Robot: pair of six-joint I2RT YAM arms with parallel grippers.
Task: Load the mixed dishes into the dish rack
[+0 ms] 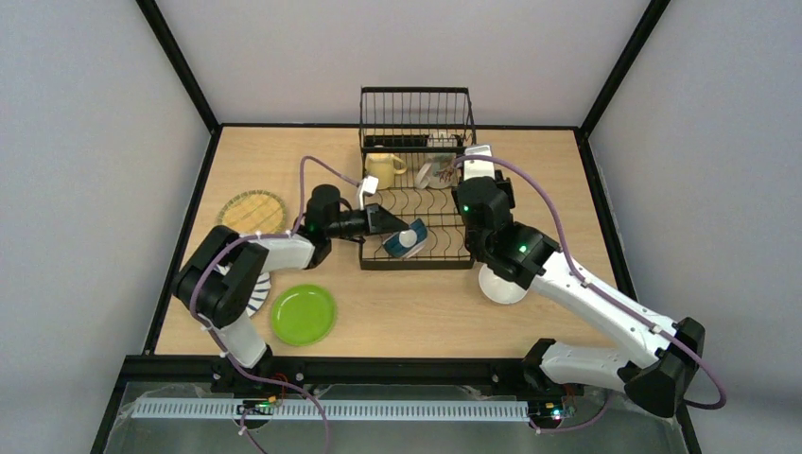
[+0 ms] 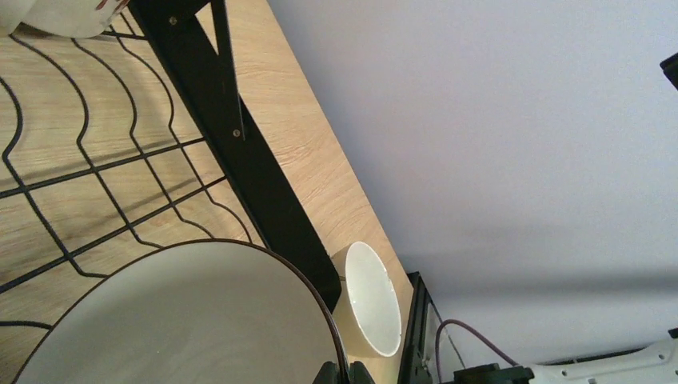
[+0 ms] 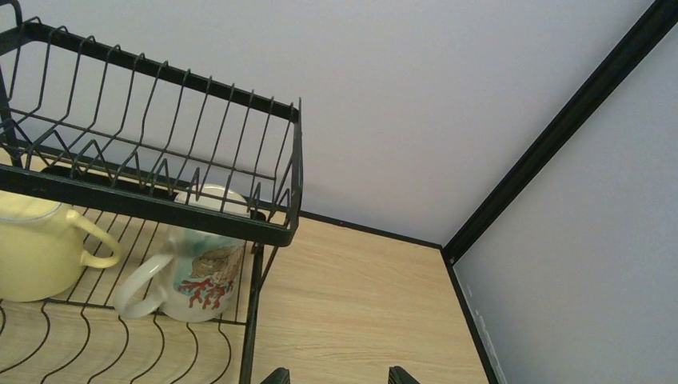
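A blue-and-white bowl [image 1: 418, 230] is tilted over the front of the black dish rack [image 1: 416, 266]. Its dark rim runs between the closed fingertips of my left gripper, and its pale inside fills the bottom of the left wrist view. Open and empty, my right gripper hovers by the rack's right side. Inside the rack, toward the back, stand a yellow mug [image 3: 32, 252] and a white coral-print mug [image 3: 208, 276]. A white bowl [image 1: 502, 287] rests on the table right of the rack's front corner.
On the left lie a yellow woven plate [image 1: 253, 213], a striped plate [image 1: 260, 291] partly behind my left arm, and a green plate [image 1: 303, 315]. The rack's upper tier [image 3: 160, 208] overhangs the mugs. Bare table [image 3: 360, 296] shows right of the rack.
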